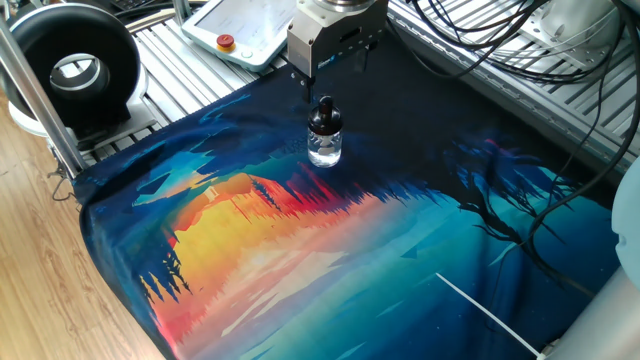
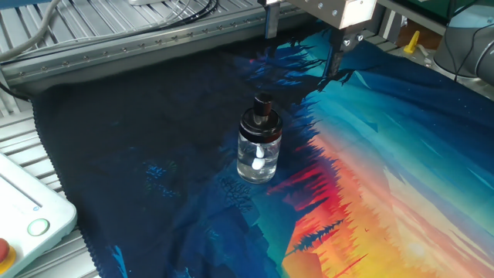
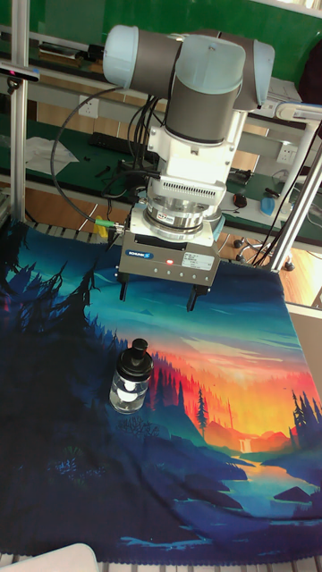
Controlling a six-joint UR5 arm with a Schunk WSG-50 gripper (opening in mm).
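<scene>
A small clear bottle point(image 2: 257, 164) with a black cap stands upright on the patterned cloth point(image 2: 154, 116), holding clear liquid. Exterior view 1 has the same bottle point(image 1: 325, 150) near the dark part of the cloth, and exterior view 3 shows the bottle point(image 3: 128, 392) left of the printed orange sunset. Above the cloth hangs my gripper point(image 3: 158, 291), its two dark fingers wide apart and nothing between them. It is clear of the bottle, toward the robot's base side in exterior view 3.
A tablet-like panel with a red button point(image 1: 226, 43) lies beyond the cloth's edge. A black spool-like ring point(image 1: 75, 70) stands at the left in exterior view 1. Cables point(image 1: 500, 50) run over the slatted table at the upper right. Cloth around the bottle is otherwise bare.
</scene>
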